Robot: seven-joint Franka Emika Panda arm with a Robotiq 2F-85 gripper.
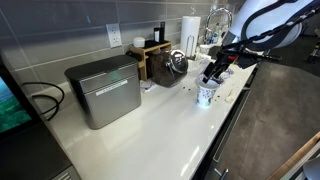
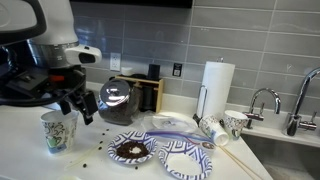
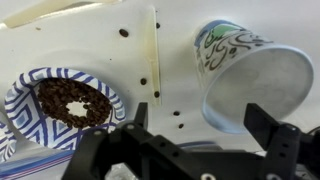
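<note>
A patterned paper cup [image 2: 58, 132] stands upright on the white counter; in exterior view 1 the same cup [image 1: 206, 97] is beneath the arm. From above, the wrist view shows its wide mouth and pale, empty-looking inside [image 3: 255, 85]. My gripper is open, its fingers spread with nothing held. The cup's rim lies near and beyond the gap, toward the right finger. A blue-and-white striped plate [image 3: 25, 104] with dark coffee beans [image 3: 75, 92] on it lies to the left in the wrist view.
Another striped plate [image 2: 182, 158] sits beside the bean plate. Two more patterned cups, one tipped [image 2: 212, 129] and one upright [image 2: 235, 121], stand near the sink [image 2: 285, 140]. Loose beans and a thin stick [image 3: 152, 55] lie on the counter. A silver lidded bin [image 1: 105, 88] stands well apart.
</note>
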